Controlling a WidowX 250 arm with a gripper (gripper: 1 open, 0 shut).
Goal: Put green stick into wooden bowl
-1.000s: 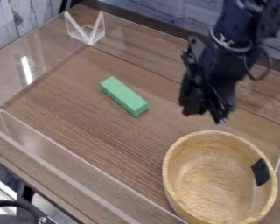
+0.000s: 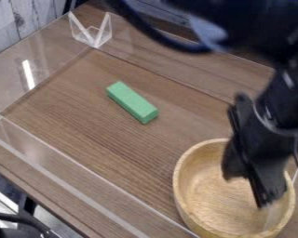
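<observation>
The green stick point(image 2: 133, 102), a short block, lies flat on the brown wooden table, left of centre. At the lower right is the wooden bowl point(image 2: 186, 184), pale and round; the dark arm covers its upper right part. No stick shows on the bare part of the bowl's floor. My gripper point(image 2: 253, 181), dark and blurred, reaches over the bowl, well to the right of the stick. Its fingers blend into the dark body, so their opening cannot be made out.
A clear plastic bracket point(image 2: 93, 32) stands at the table's far left corner. Black cables point(image 2: 18, 219) lie at the lower left, beyond the table edge. Bare tabletop point(image 2: 101, 149) surrounds the stick.
My arm has come forward and down to the right, from behind the bowl to over it, and now looms larger. The green stick and the bowl have stayed in place.
</observation>
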